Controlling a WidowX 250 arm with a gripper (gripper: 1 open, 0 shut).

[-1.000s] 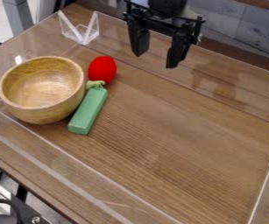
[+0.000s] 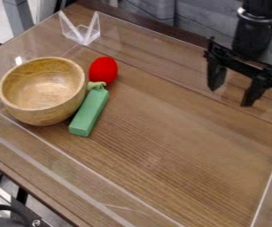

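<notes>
My gripper, black, is at the upper right over the bare wooden table, its two dark fingers pointing down; nothing is between them. A red oval object lies at left of centre. Below it lies a green elongated object, beside a tan bowl.
A small clear wire-like rack or container stands at the back left. The middle and front right of the wooden table are clear. A grey wall runs along the back right edge.
My gripper has moved right from the upper middle to the upper right. The red object, green object and bowl have not visibly moved.
</notes>
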